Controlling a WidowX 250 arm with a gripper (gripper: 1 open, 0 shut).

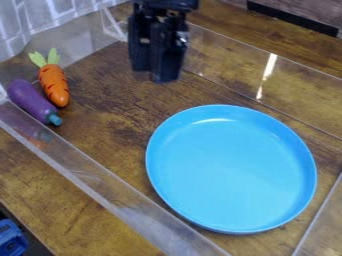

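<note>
A dark robot gripper hangs at the top centre, blurred, above the wooden surface; whether it is open or shut cannot be told. A toy carrot lies at the left, with a purple toy eggplant beside it. A large light blue plate fills the lower right, below and to the right of the gripper.
Clear plastic walls edge the wooden surface. A blue object shows at the bottom left corner outside the wall. Bare wood lies between the vegetables and the plate.
</note>
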